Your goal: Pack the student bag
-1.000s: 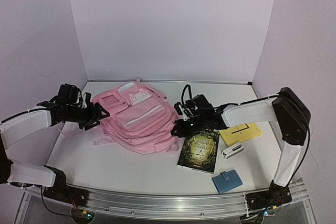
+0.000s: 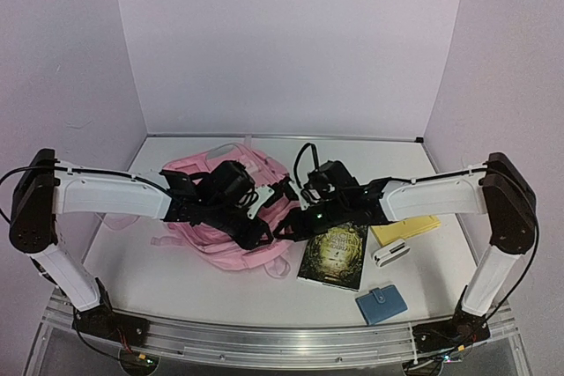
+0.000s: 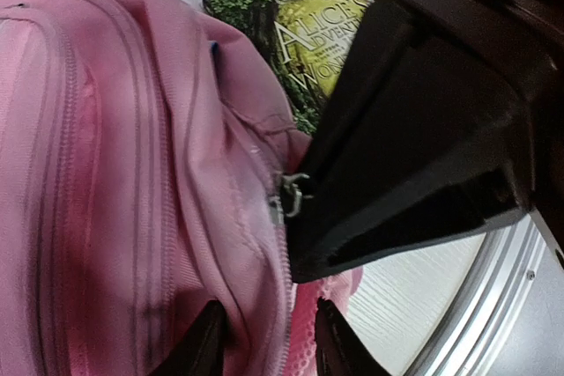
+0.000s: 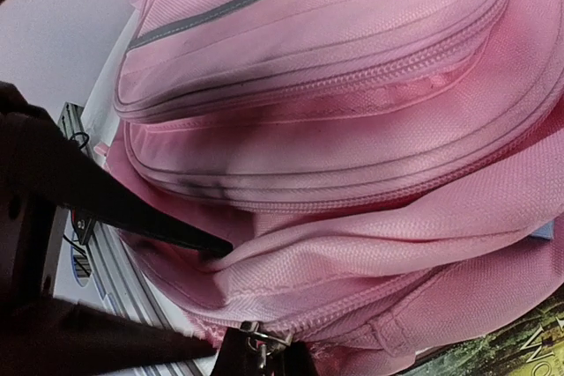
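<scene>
The pink bag [image 2: 216, 244] lies on the left half of the table, partly hidden under my left arm. In the left wrist view, my left gripper is open, with the bag's folded edge between its spread fingers. At the bag's right corner my right gripper is shut on a metal zipper pull [image 4: 263, 335]. That pull also shows at the right gripper's tip in the left wrist view. To the right lie a dark green book [image 2: 335, 257], a yellow item [image 2: 407, 229], a white item [image 2: 391, 253] and a blue wallet [image 2: 381, 304].
Both grippers are close together over the bag's right front edge. The book lies just right of them. A metal rail [image 2: 264, 341] runs along the table's front, and bare table [image 2: 194, 292] shows before the bag.
My left arm has swung from the bag's left side across to its right front edge, beside the right gripper. The right gripper has shifted slightly left. The loose items have not moved.
</scene>
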